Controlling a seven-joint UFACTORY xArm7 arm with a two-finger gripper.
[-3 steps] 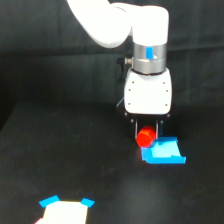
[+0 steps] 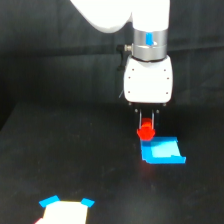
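Observation:
A small red object (image 2: 146, 132) is between the fingers of my gripper (image 2: 146, 122), which points down from the white arm. The fingers come down on both sides of it and look closed against it, though they are small and dark here. Just below and to the right lies a pale patch (image 2: 163, 149) bordered with blue tape; the red object overlaps its left side in the view. Whether the object's underside touches the surface is unclear.
A pale sheet (image 2: 65, 213) with blue tape at its corners lies at the bottom left, cut off by the frame. Between the two taped areas the dark table (image 2: 80, 150) is bare. Dark curtain hangs behind.
My hand has risen slightly in the view, and the red object has shifted up with it. The fingers look closer together, and less of the red shows. Both taped areas are unmoved.

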